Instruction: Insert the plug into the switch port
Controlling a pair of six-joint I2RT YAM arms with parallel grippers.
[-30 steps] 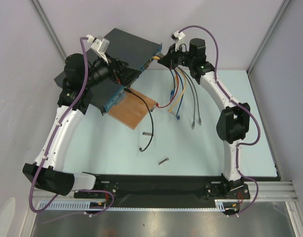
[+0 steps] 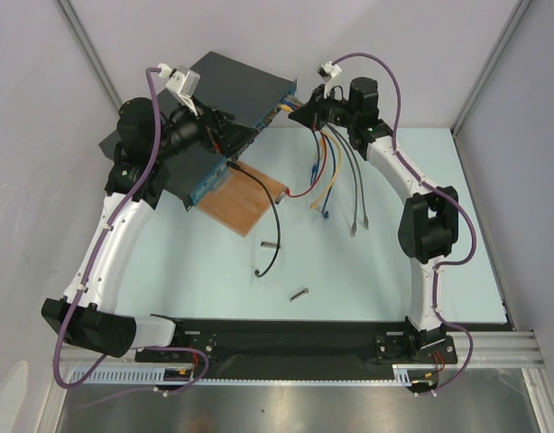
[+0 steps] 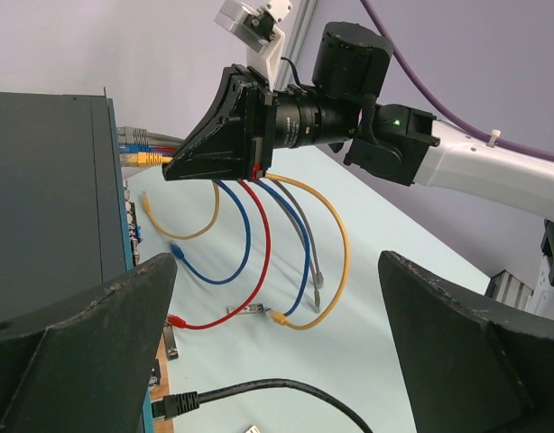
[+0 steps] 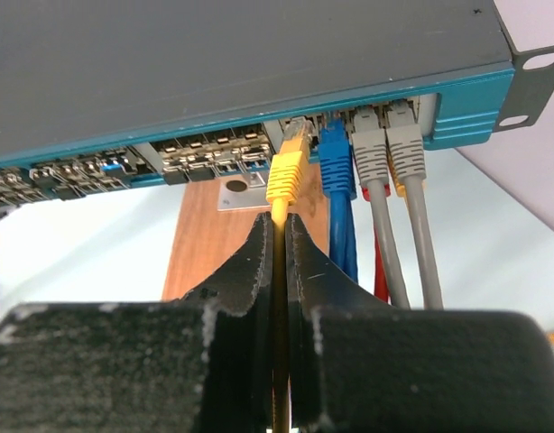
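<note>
The yellow plug [image 4: 287, 171] points up at the port row on the switch [image 4: 259, 63], left of a blue plug [image 4: 335, 158]. Its clear tip is at a port mouth; how deep it sits cannot be told. My right gripper is shut on the yellow cable just behind the plug's boot. From the left wrist view, the same yellow plug [image 3: 143, 160] lines up with the switch side, right gripper behind it. My left gripper stands open with nothing between its wide-spread fingers, near the switch edge in the top view.
Two grey plugs [image 4: 405, 149] sit right of the blue one. A black cable [image 2: 275, 212] runs from the switch's near end to the table. Loose cable ends [image 2: 327, 214] hang right of the wooden board [image 2: 245, 198]. The front of the table is mostly clear.
In the top view my right arm's wrist has shifted slightly down and to the right, its fingertips staying close to the switch edge. The left arm has not moved.
</note>
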